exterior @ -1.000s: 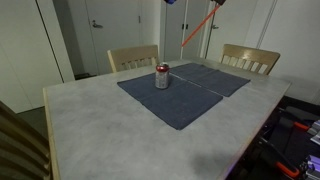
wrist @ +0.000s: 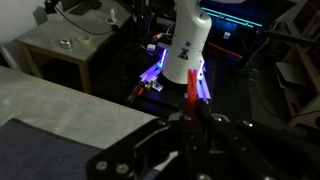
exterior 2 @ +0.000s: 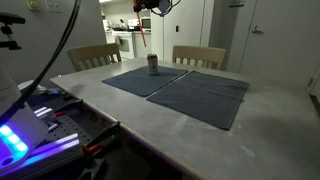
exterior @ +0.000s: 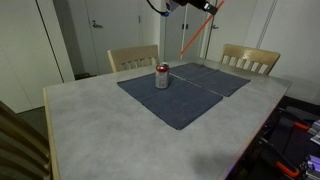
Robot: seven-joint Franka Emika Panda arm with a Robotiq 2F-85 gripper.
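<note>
A thin red stick slants down through the air above the far part of the table. At its upper end my gripper is shut on it, near the top edge of exterior view 1. From the other side, exterior view 2 shows the gripper high over the table with the stick hanging below. In the wrist view the stick rises from between the dark fingers. A small can with a red top stands upright on a dark mat, lower than the stick and apart from it.
Two dark mats, a nearer one and a farther one, lie on the pale table. Chairs stand around its edges. In the wrist view the white robot base is visible. The table's left side is bare.
More of the arm has come into view at the top of exterior view 1. The stick stays almost in place, and the can and mats have not moved.
</note>
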